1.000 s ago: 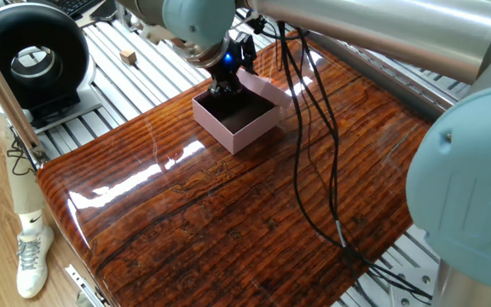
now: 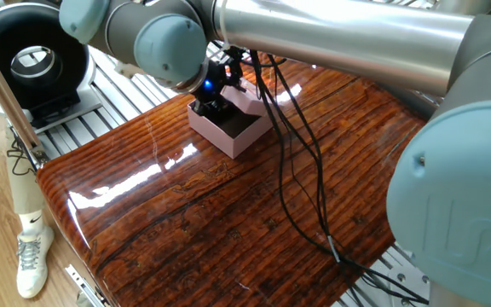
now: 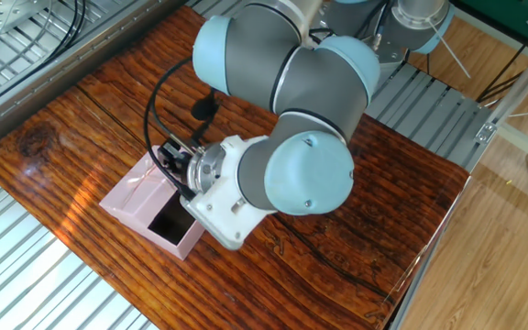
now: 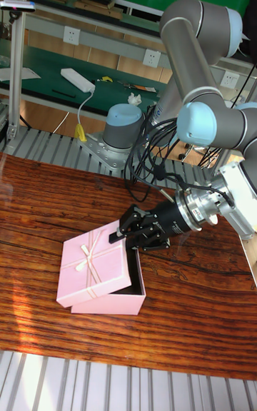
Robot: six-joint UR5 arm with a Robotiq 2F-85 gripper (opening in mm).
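Observation:
On the glossy wooden table [image 4: 205,312] stands a pink open-topped box [image 4: 114,305] with a dark inside. Its pink lid [image 4: 80,282], tied with a pale ribbon bow [image 4: 89,259], lies askew over it. Part of the opening shows along one side in exterior view 3. My black gripper [image 4: 129,241] is at the lid's edge beside that gap, with one fingertip over the lid's top. Whether its fingers are closed on the lid cannot be made out. Exterior view 2 shows the lid [image 3: 134,190] tilted across the box [image 3: 187,240], my gripper [image 3: 172,158] at its edge.
Black cables [image 2: 318,183] hang from the arm down to the table. A round black device [image 2: 37,60] stands on the slatted metal frame at the left. Much of the tabletop is bare. A person's shoe [image 2: 32,264] is on the floor.
My arm has shifted and the gripper has turned. The lid now covers more of the box opening, and the box sits slightly further left in exterior view 1.

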